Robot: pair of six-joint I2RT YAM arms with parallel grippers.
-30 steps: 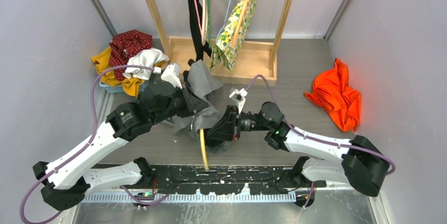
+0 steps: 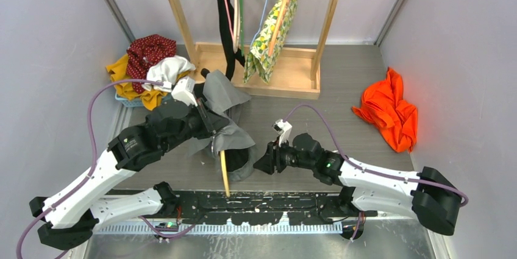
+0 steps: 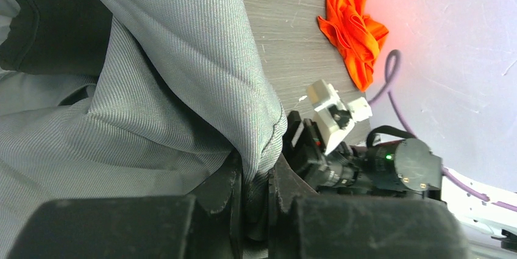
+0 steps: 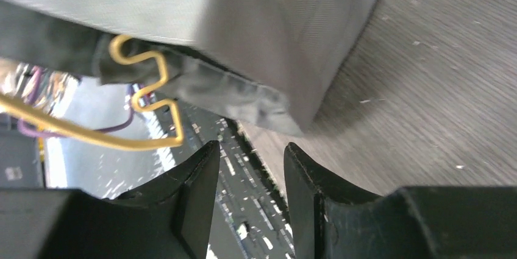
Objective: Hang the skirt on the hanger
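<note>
The grey skirt (image 2: 222, 91) hangs bunched from my left gripper (image 2: 216, 126) in the top view. Up close in the left wrist view, a thick fold of the skirt (image 3: 201, 46) runs down between the left fingers, which are pinched on it. A yellow hanger (image 2: 224, 173) sticks out of the skirt's near side toward the front edge; its notched end (image 4: 152, 88) shows beneath the cloth in the right wrist view. The rest of the hanger is hidden. Just right of the skirt, my right gripper is open and empty.
Behind stands a wooden rack (image 2: 292, 91) with a black garment (image 2: 227, 27) and a patterned one (image 2: 271, 42) hanging. A basket of clothes (image 2: 128, 102) is at back left; orange cloth (image 2: 390, 113) lies right. Floor between orange cloth and right gripper is clear.
My right gripper has backed off from the skirt and hanger to the right. My left gripper has shifted slightly left with the skirt, and the hanger has moved left too.
</note>
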